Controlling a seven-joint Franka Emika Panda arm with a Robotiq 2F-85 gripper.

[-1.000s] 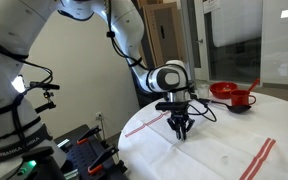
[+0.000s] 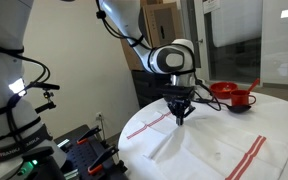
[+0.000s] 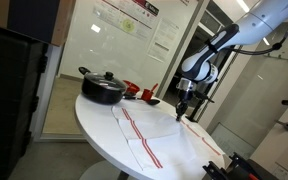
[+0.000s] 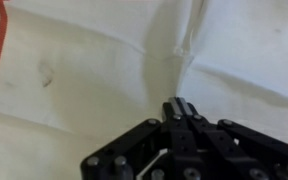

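A white cloth with red stripes (image 2: 209, 148) lies spread over the round white table. My gripper (image 2: 179, 122) is over its middle, fingers shut, with the fabric drawn up into a peak beneath the tips. From the wrist, a raised fold in the cloth (image 4: 94, 65) runs straight to the closed fingertips of the gripper, so a thin pinch of fabric appears to be between them. The exact grip is too small to see. In the other exterior view, the striped cloth (image 3: 159, 128) covers the table's near side under the gripper (image 3: 178, 118).
A red bowl and mug stand at the back of the table. A lidded black pot (image 3: 103, 88) sits near the table edge in the second exterior view. The bare white tabletop (image 3: 96, 115) shows beside the cloth.
My gripper has risen a little, and the cloth under it has been pulled up with it. The cloth's right side and stripes have shifted slightly left toward the gripper.
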